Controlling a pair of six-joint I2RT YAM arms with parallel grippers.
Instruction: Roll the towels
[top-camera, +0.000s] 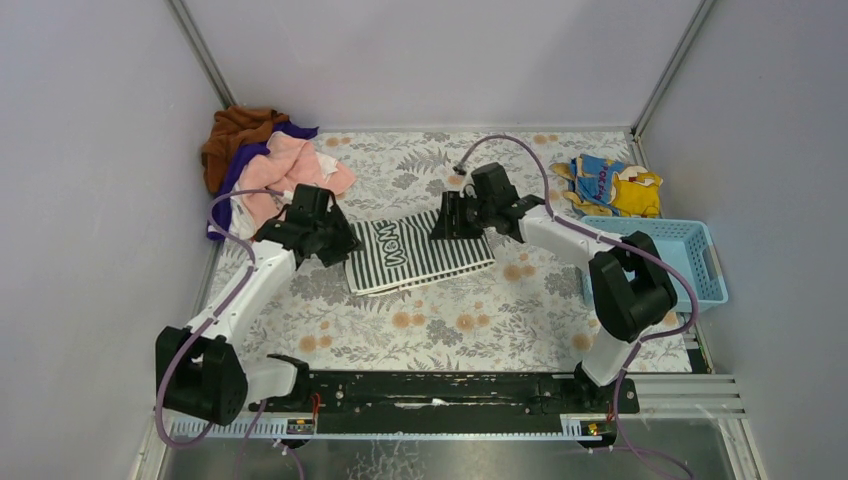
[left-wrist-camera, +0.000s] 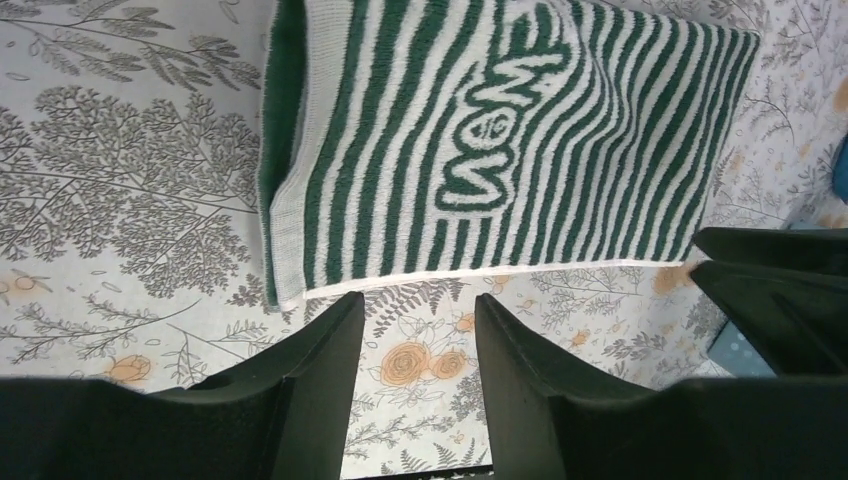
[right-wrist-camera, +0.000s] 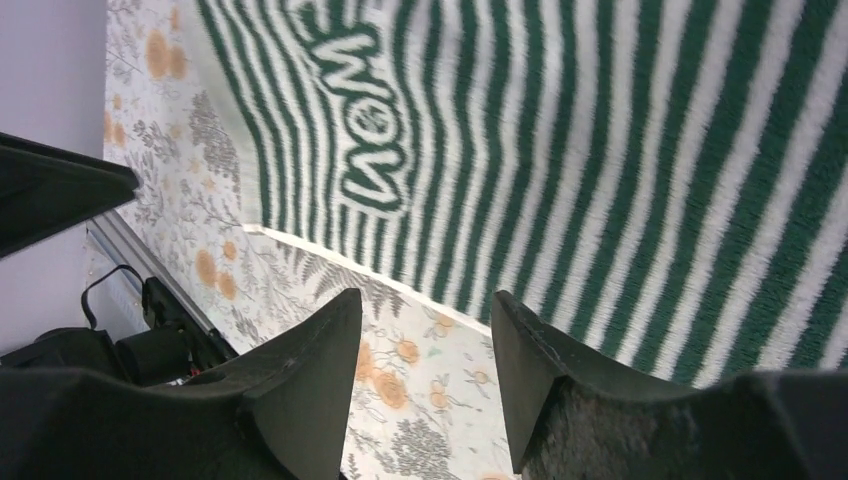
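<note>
A green-and-white striped towel (top-camera: 430, 258) with "WOW" lettering lies folded flat on the patterned table. Its left edge shows two layers in the left wrist view, where the towel (left-wrist-camera: 420, 190) fills the upper middle. My left gripper (top-camera: 352, 243) hovers by the towel's left side; its fingers (left-wrist-camera: 335, 350) are apart with nothing between them. Above the towel's right part is my right gripper (top-camera: 445, 225), partly covering it from the top. In the right wrist view the towel (right-wrist-camera: 520, 190) spreads beneath its parted fingers (right-wrist-camera: 335, 370), which hold nothing.
A heap of brown, purple and pink towels (top-camera: 285, 170) lies at the back left. Blue and yellow towels (top-camera: 610, 185) lie at the back right, behind a light blue basket (top-camera: 655, 225). The table's front (top-camera: 440, 345) is clear.
</note>
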